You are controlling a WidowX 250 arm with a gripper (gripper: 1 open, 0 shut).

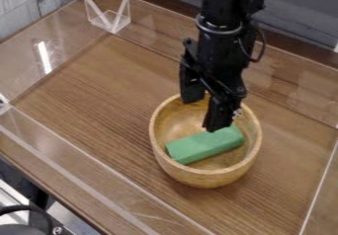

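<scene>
A round tan bowl [173,174] sits on the wooden table, right of centre. A green rectangular block [207,146] lies diagonally inside it. My gripper [211,103], black, hangs over the back part of the bowl on the black arm, which comes from the top. It is open and apart from the green block.
A clear plastic holder [109,12] stands at the back left. The wooden table [79,101] is clear to the left of the bowl. A dark cable lies at the lower-left edge.
</scene>
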